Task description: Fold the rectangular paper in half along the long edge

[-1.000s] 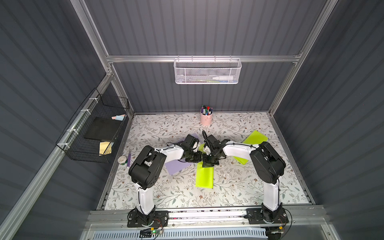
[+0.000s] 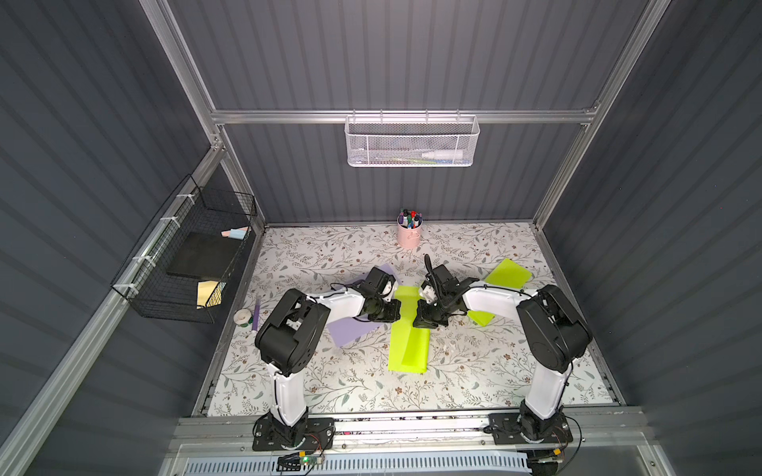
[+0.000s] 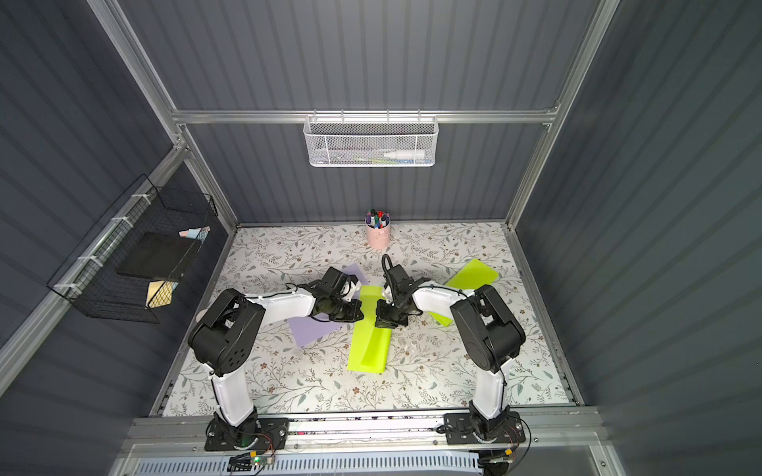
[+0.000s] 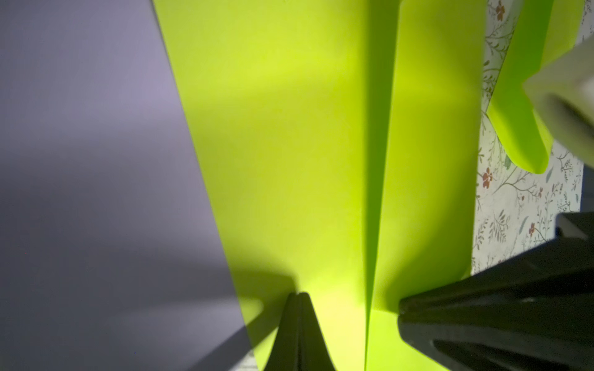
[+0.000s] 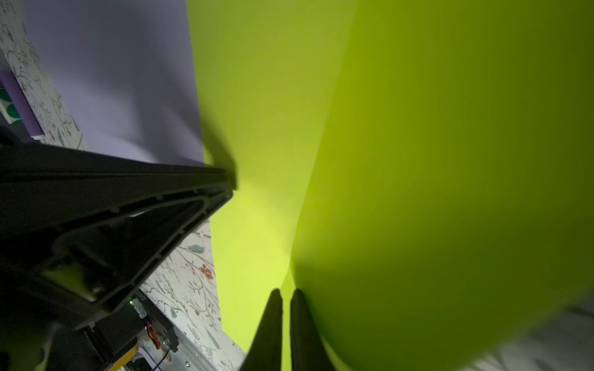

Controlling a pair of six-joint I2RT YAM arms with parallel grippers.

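Observation:
A yellow-green paper (image 2: 401,349) lies lengthwise between the arms, with a long flap (image 4: 427,123) folded over its right side but lifting from the sheet. My left gripper is shut, its tips over the flat left part of the paper, nothing visible between them. My right gripper is part open, its narrow gap beside the flap's edge at the bottom of the right wrist view; whether paper is held there I cannot tell. The left gripper's body also shows at the left of that view.
A purple sheet (image 3: 309,329) lies under the left arm. Another yellow-green sheet (image 2: 508,273) is at the back right. A pink pen cup (image 2: 408,236) stands at the back. The table's front area is clear.
My right gripper has moved rightward, uncovering more of the paper, and the flap now shows more separately along the right side. The left arm has stayed in place.

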